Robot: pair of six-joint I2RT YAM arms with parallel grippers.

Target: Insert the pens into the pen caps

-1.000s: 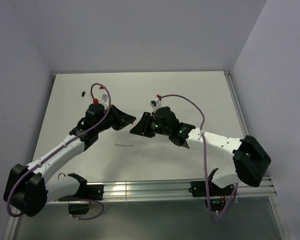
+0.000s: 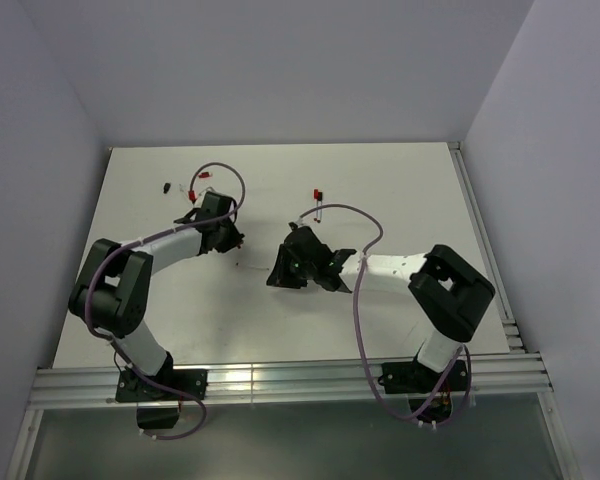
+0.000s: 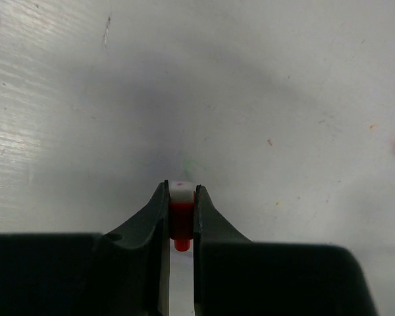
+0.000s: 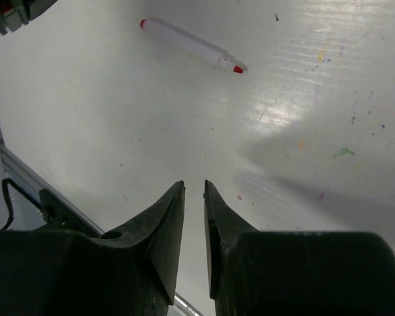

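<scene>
My left gripper is shut on a small red cap (image 3: 182,220), whose upper end looks white. In the top view that gripper (image 2: 241,243) is at the left of the table's middle. A white pen (image 4: 191,43) with red at both ends lies loose on the table; from above, this thin pen (image 2: 252,267) shows between the two grippers. Close to its right end is my right gripper (image 2: 272,283). Its fingertips (image 4: 179,191) are apart, and only bare table shows in the narrow gap between them.
Two finished-looking pens, one red-ended (image 2: 317,194) and one black-ended, lie side by side beyond the right arm. Toward the back left are a black cap (image 2: 166,187) and red pieces, one a red cap (image 2: 204,175). The table's right side is otherwise clear.
The grippers, close together a second ago, have drawn apart, the left one back and lower. The loose pen has shifted toward the table's far side. The right arm's elbow has come inward.
</scene>
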